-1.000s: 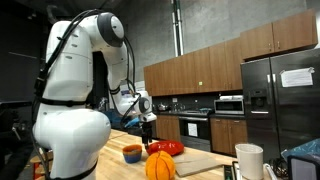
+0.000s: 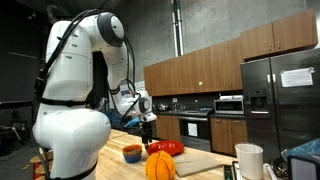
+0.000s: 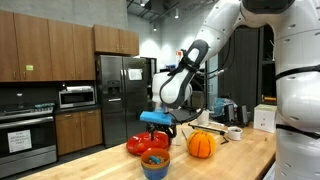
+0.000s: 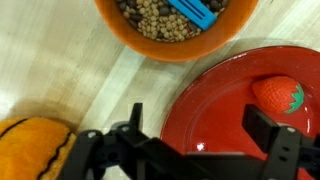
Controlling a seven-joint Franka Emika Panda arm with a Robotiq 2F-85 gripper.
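Note:
My gripper stands open above a red plate (image 4: pixel 215 105), with nothing between its fingers. On that plate lies a red strawberry (image 4: pixel 276 94) with green leaves, toward the right in the wrist view. A bowl (image 4: pixel 150 45) with an orange inside holds beans or pellets and a blue object (image 4: pixel 194 11). From outside the bowl (image 3: pixel 156 169) looks blue, standing close to the plate. An orange pumpkin (image 4: pixel 30 150) with dark stripes sits at the lower left of the wrist view. Exterior view 2 shows my gripper (image 3: pixel 163 132) low over the table.
A white cup or canister (image 2: pixel 249 160) stands toward the right in exterior view 1, with a dark object (image 2: pixel 303 168) beyond it. Bare wooden table (image 3: pixel 95 165) shows left of the bowl in exterior view 2. Kitchen cabinets and a fridge (image 2: pixel 280 98) stand well behind.

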